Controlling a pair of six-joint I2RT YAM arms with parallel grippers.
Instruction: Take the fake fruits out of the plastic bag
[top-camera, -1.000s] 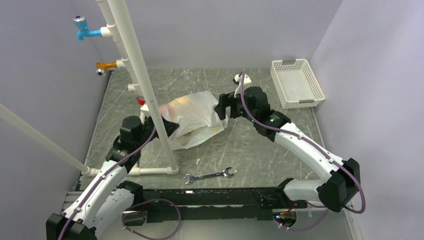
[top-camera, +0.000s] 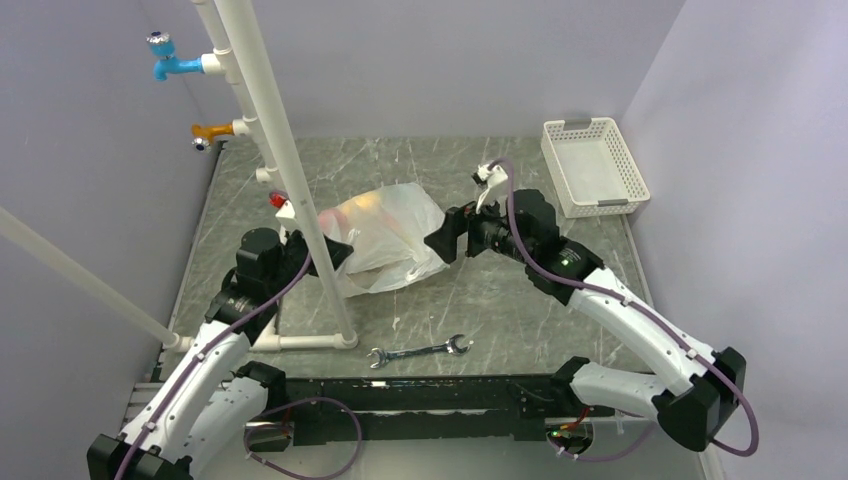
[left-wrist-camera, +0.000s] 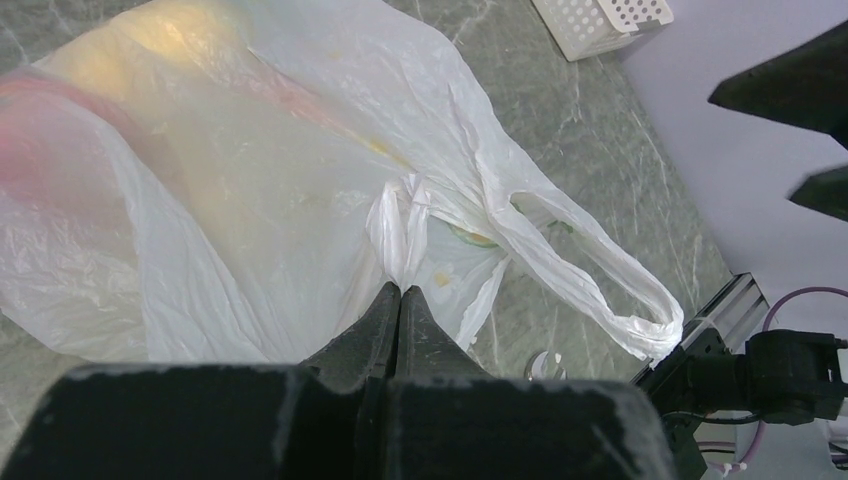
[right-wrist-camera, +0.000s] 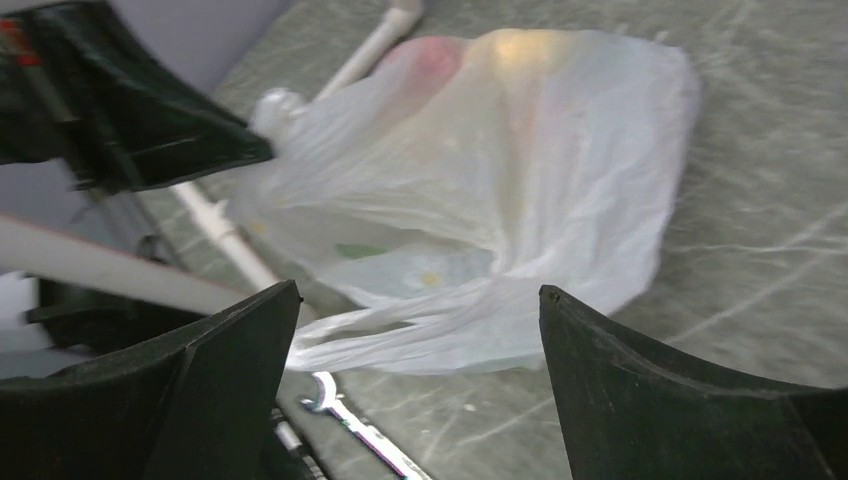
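Note:
A translucent white plastic bag (top-camera: 392, 240) lies on the grey table, with red and yellow fruits (left-wrist-camera: 175, 40) showing dimly through its far end. My left gripper is shut on a bunched piece of the bag's plastic near its mouth. In the right wrist view the bag's mouth gapes toward the camera, and a bit of green shows inside. My right gripper is open at the bag's right side, its fingers (right-wrist-camera: 255, 330) wide apart. A strip of the bag appears between them in that view; whether it touches either finger I cannot tell.
A white pipe frame (top-camera: 296, 190) with a blue tap (top-camera: 178, 66) rises in front of my left gripper. An empty white basket (top-camera: 597, 170) stands at the back right. The wrench (top-camera: 418, 351) lies near the front edge. Bare table surrounds the bag's right side.
My right gripper has come nearer the front. The left gripper has shifted only slightly, and the bag lies nearly the same.

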